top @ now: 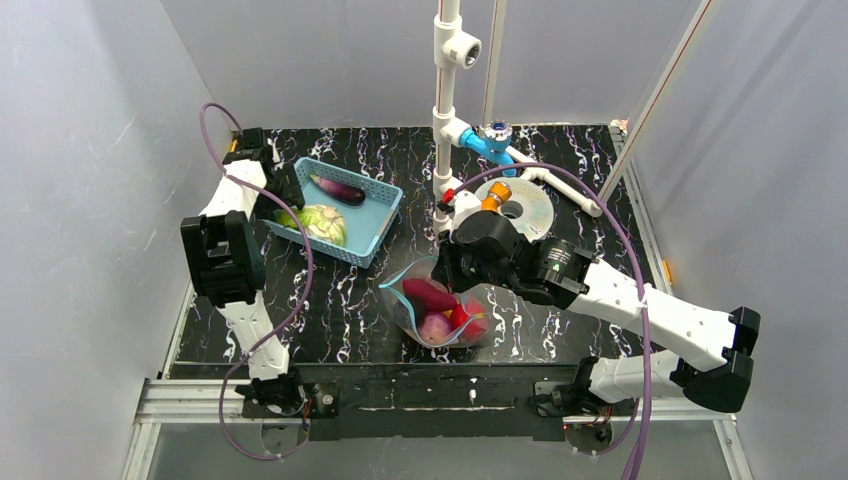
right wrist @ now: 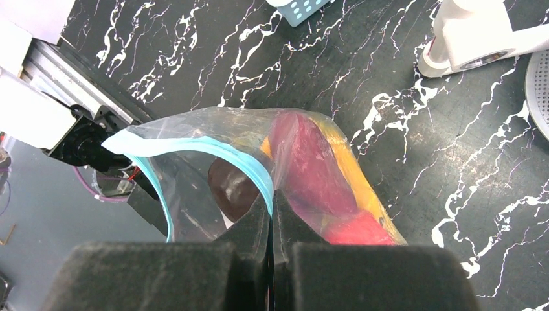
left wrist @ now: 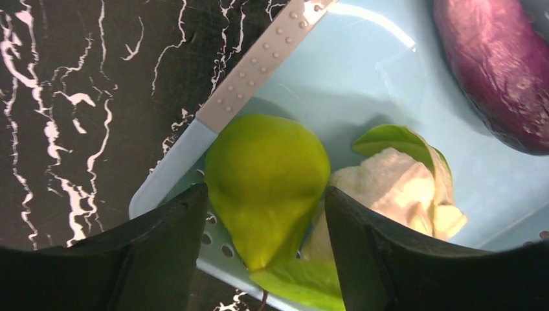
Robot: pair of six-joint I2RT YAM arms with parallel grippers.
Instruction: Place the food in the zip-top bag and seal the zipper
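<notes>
In the left wrist view, my left gripper is shut on a glossy yellow-green vegetable (left wrist: pixel 268 162), one finger against each side. It is at the near-left corner of the blue basket (top: pixel 372 250), beside the pale green-leaved cauliflower (top: pixel 326 226). A purple eggplant (top: pixel 338 190) lies farther back in the basket. The clear zip top bag (right wrist: pixel 213 120) gapes open, its light blue zipper edge (right wrist: pixel 213 146) running into the fingertips of my right gripper, which is shut on it. Inside sit a purple-red vegetable (top: pixel 430 294), an onion-like one (top: pixel 435 328) and something red (top: pixel 471 320).
Behind my right arm stand a white pipe frame with a blue fitting (top: pixel 480 146) and a round perforated disc (top: pixel 532 208). Bare black marble counter (top: pixel 320 325) lies between the basket and the bag.
</notes>
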